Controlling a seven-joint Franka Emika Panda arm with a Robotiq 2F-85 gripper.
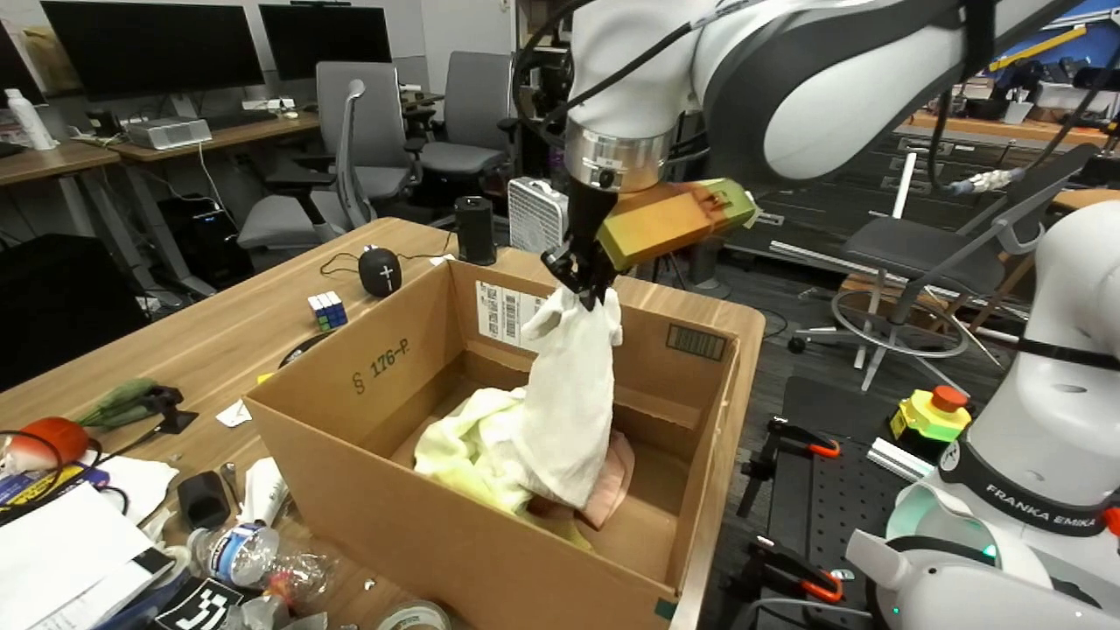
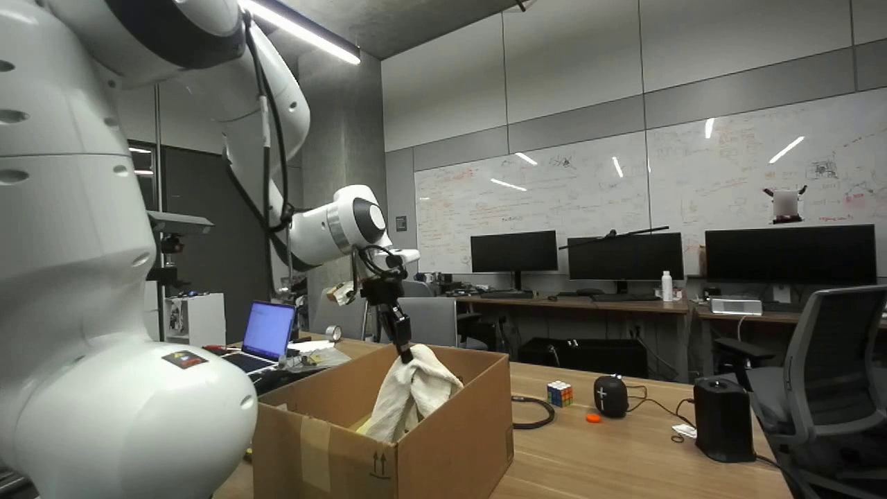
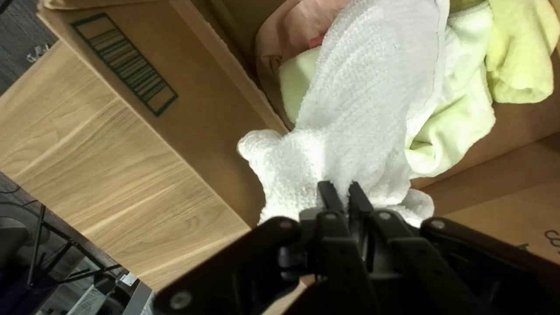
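Observation:
A white towel hangs from my gripper, which is shut on its upper end. Its lower part still rests among other cloths inside the cardboard box. In the wrist view the white towel runs up from between the fingertips. Beside it lie a pale yellow-green cloth, a brighter yellow cloth and a pink cloth. From the other side, the towel shows above the box's near wall, below the gripper.
The box stands on a wooden table. Near it are a puzzle cube, a round black speaker and a black cylinder. Clutter with a plastic bottle fills the front left. Bare floor of the box shows at its right.

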